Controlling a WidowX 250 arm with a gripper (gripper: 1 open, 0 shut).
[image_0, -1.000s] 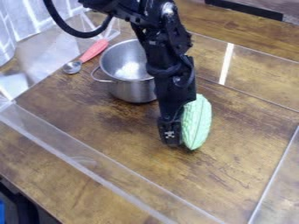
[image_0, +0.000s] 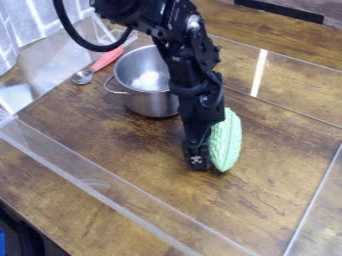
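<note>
My black gripper (image_0: 201, 150) is lowered to the wooden table just right of a steel pot (image_0: 139, 85), its lower end against a pale green ridged oblong object (image_0: 223, 140). The arm hides part of that green object and part of the pot. Whether the fingers are open or closed on it cannot be told from this view.
A red-handled utensil (image_0: 108, 59) lies behind the pot at the upper left. The wooden table (image_0: 100, 175) is clear in front and to the right. Clear plastic strips run along the table's edges.
The gripper has shifted very slightly; the green object and pot look essentially where they were.
</note>
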